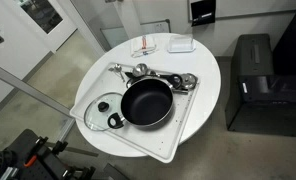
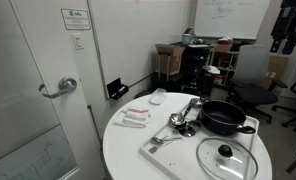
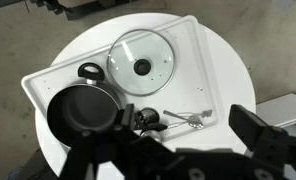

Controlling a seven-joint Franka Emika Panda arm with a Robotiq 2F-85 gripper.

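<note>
A black pot (image 1: 148,102) sits on a white tray (image 1: 164,153) on the round white table. Beside it on the tray lies a glass lid (image 2: 224,160) with a black knob. Several metal utensils (image 3: 191,120) lie on the tray near the pot, some partly hidden behind my gripper in the wrist view. My gripper is open high above the table, its dark fingers (image 3: 250,126) spread wide with nothing between them. At the upper right of exterior view 2, part of the dark gripper (image 2: 286,35) shows, well clear of the tray.
A folded cloth (image 2: 132,118) and a clear plastic container (image 2: 158,97) rest on the table beyond the tray. An office chair (image 2: 250,72) stands behind the table, and a black cabinet (image 1: 263,85) is off to its side. Some bare tabletop (image 1: 203,70) surrounds the tray.
</note>
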